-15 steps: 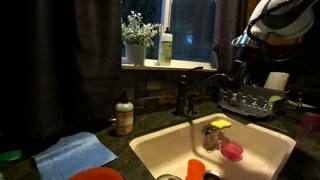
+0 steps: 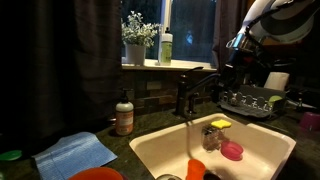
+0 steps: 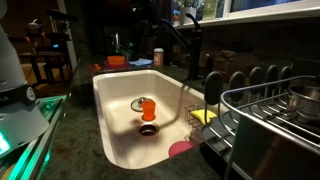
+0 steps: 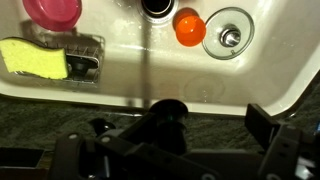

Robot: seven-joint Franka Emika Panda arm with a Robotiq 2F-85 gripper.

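My gripper is open, with nothing between its fingers. It is above the counter strip by the sink's edge, and the black faucet [image 4: 168, 110] stands below, between the fingers in the wrist view. Inside the white sink [image 4: 120, 88] lie an orange cup [image 4: 189, 28], a clear lid with a metal knob [image 4: 228, 33] and a pink bowl [image 4: 52, 10]. A yellow sponge [image 4: 32, 57] rests in a wire caddy [image 4: 84, 58] at the sink wall. In exterior view 1 the dark gripper [image 2: 234, 72] is hard to make out against the background.
A dish rack [image 3: 265, 110] holding a metal pot [image 3: 304, 102] stands beside the sink. Along the counter are a soap bottle [image 2: 124, 115], a blue cloth [image 2: 75, 155] and a red bowl [image 2: 97, 174]. A plant [image 2: 138, 38] and a bottle [image 2: 166, 47] occupy the windowsill.
The arm has shifted slightly to the left in exterior view 1. Objects in the sink and on the counter look unmoved.
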